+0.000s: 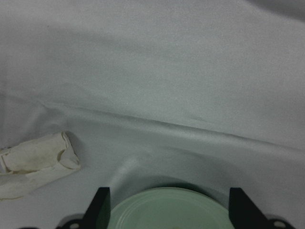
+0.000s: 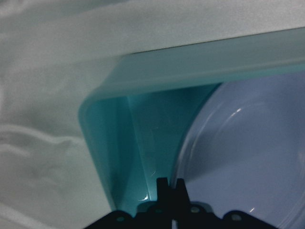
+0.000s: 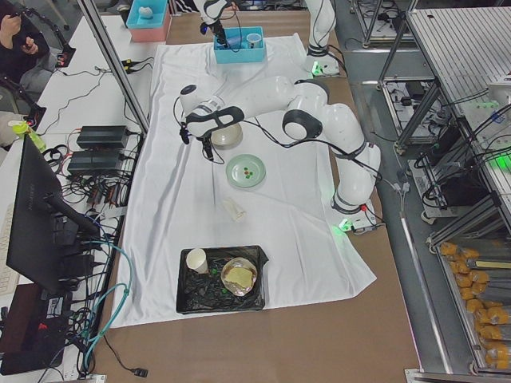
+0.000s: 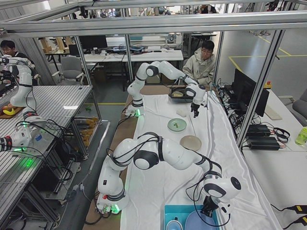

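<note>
My left gripper is open above the white cloth, beside the green plate (image 1: 169, 214), which holds small green pieces in the camera left view. A crumpled white wrapper (image 1: 35, 162) lies nearby. A beige plate (image 4: 190, 143) lies beside the green one. My right gripper is inside the turquoise bin (image 2: 200, 62), shut on the rim of a lilac-blue plate (image 2: 243, 148). A cup (image 4: 174, 225) stands in that bin.
At the table's other end, a black-lined tray (image 3: 188, 291) holds a white cup (image 3: 196, 261) and a bowl with yellowish contents (image 3: 239, 278). Cloth around the plates is largely clear. Monitors and cables line one side.
</note>
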